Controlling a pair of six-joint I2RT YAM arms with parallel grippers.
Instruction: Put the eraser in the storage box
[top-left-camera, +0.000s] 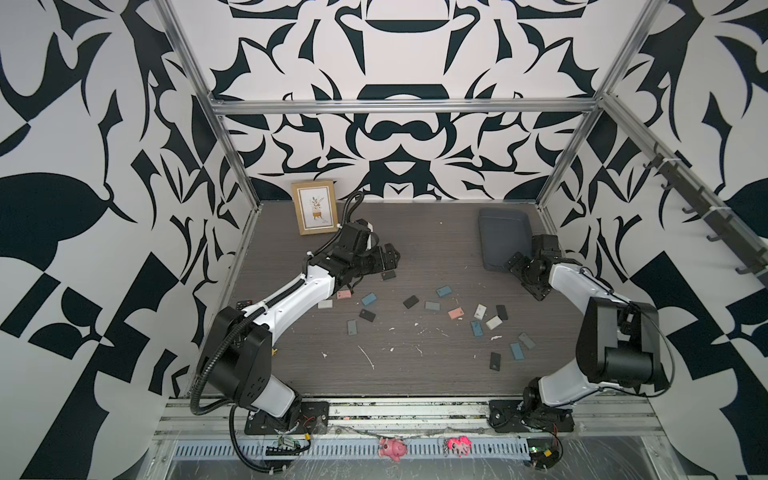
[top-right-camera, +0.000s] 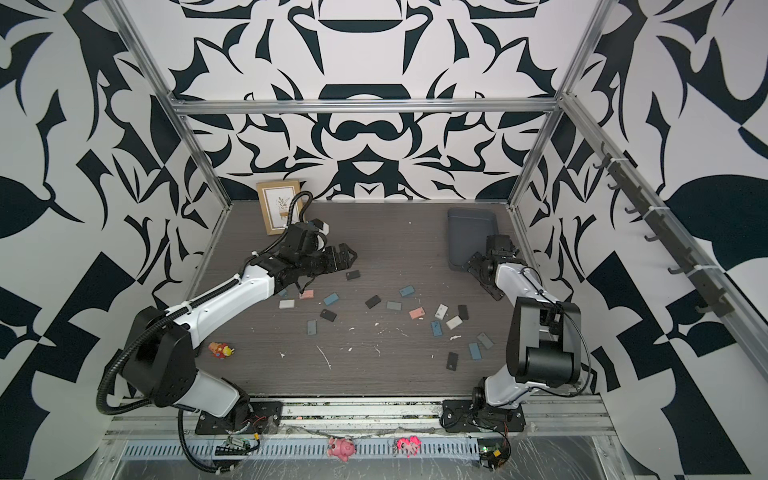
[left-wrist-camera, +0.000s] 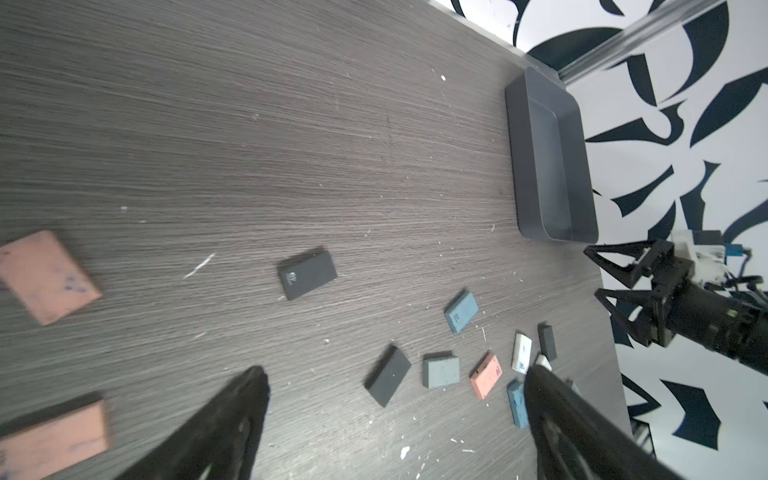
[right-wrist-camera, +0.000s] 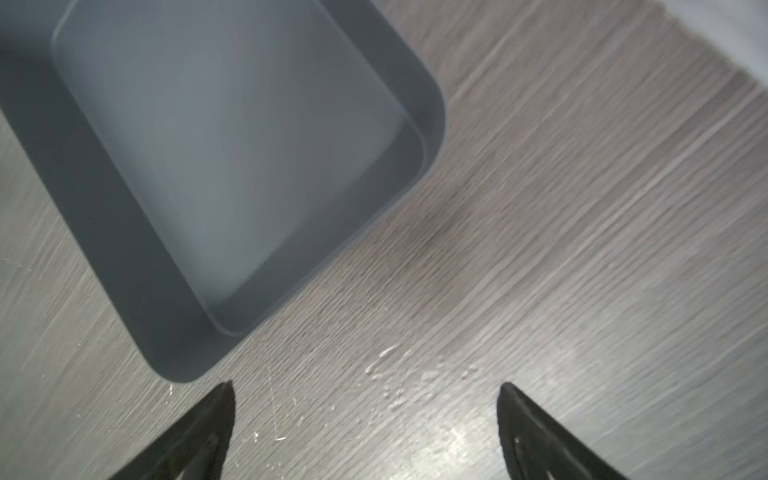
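Note:
Several small rectangular erasers in black, blue, grey, pink and white lie scattered on the table. A black eraser (top-left-camera: 389, 275) (left-wrist-camera: 309, 274) rests just in front of my left gripper (top-left-camera: 392, 256) in the top left view. In the left wrist view the left gripper is open and empty, with that eraser ahead of its fingers. The dark grey storage box (top-left-camera: 504, 228) (right-wrist-camera: 248, 144) stands at the back right; the part in the right wrist view is empty. My right gripper (top-left-camera: 518, 265) is open and empty beside the box's front right corner.
A framed picture (top-left-camera: 316, 208) leans at the back left. A yellow-and-red toy (top-right-camera: 221, 349) lies near the left arm. The back middle of the table is clear. Pink toys (top-left-camera: 392, 449) sit on the front rail.

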